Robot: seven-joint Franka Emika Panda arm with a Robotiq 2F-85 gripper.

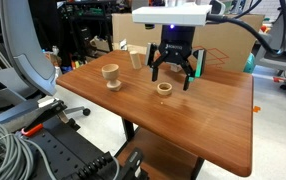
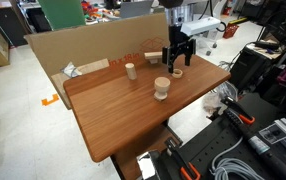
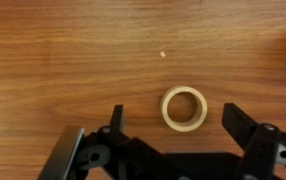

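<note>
A pale wooden ring [image 3: 184, 108] lies flat on the brown table, and in the wrist view it sits between my two fingertips. My gripper [image 1: 171, 77] is open above that ring [image 1: 164, 89], pointing down, with a gap on either side and nothing held. In the wrist view one black finger [image 3: 116, 120] shows left of the ring and the other to its right. The second exterior view has the gripper [image 2: 177, 67] over the ring [image 2: 177, 73] at the table's right end.
A wooden cup-like piece on a base [image 2: 162, 88] stands near the table edge. Farther back is an upright cylinder [image 2: 131, 71]. A pale block [image 2: 71, 70] lies by the cardboard screen [image 2: 103, 45]. The table's near right part [image 1: 218, 125] is bare in the first exterior view.
</note>
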